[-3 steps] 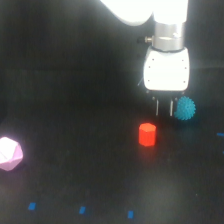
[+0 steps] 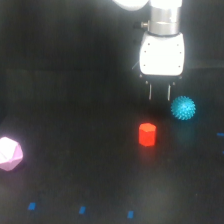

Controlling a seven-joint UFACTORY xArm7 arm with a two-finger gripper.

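My gripper (image 2: 159,92) hangs at the upper right of the camera view, its two thin fingers apart with dark space between them. A spiky blue ball (image 2: 183,108) rests on the dark table just right of and below the fingertips. A small red block (image 2: 147,134) with a hexagonal outline stands lower in the view, slightly left of the gripper. At the far left edge lies a pink and white faceted ball (image 2: 9,153). Nothing sits between the fingers.
Blue marks (image 2: 82,210) dot the dark table (image 2: 90,150) along the front, with another at the right edge. The middle and left centre of the table are bare.
The arm and gripper have shifted up in the view and slightly left, so the fingers no longer overlap the blue ball. The ball, red block and pink ball look about unmoved.
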